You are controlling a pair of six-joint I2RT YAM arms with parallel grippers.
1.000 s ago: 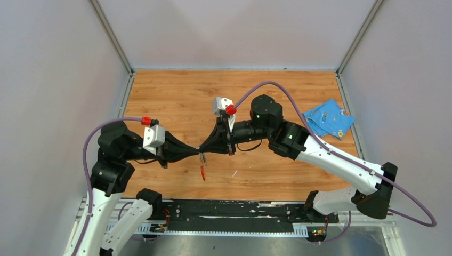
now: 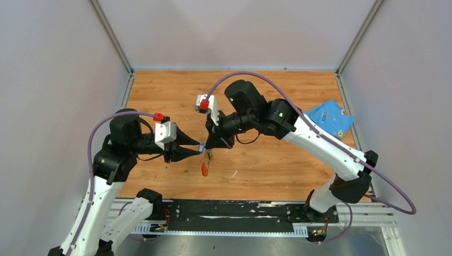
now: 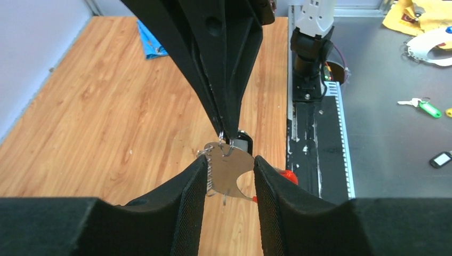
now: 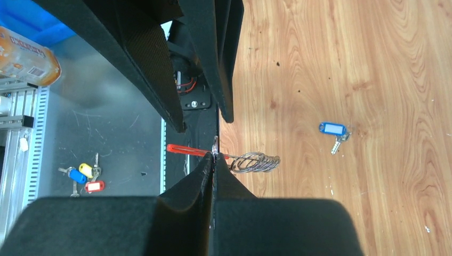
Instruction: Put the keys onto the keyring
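My right gripper [image 2: 207, 145] is shut on the keyring [image 3: 232, 168] [image 4: 253, 162], a bunch of wire rings and a thin plate with a red piece [image 2: 204, 169] hanging below. A small blue piece [image 2: 201, 148] shows at its tips in the top view. My left gripper [image 2: 198, 149] is open, its fingers either side of that spot, slightly apart from it, the thin plate showing between their tips in the left wrist view. A key with a blue tag [image 4: 331, 128] lies on the wood in the right wrist view.
The blue pouch [image 2: 325, 118] lies at the table's right. Several tagged keys [image 4: 92, 173] and a bottle [image 4: 26, 58] are on the grey surface beyond the front rail [image 2: 229, 210]. The back of the wooden table is clear.
My left gripper has opened from around the held piece and shifted up in the top view. The right arm has risen and turned, still holding the hanging bunch.
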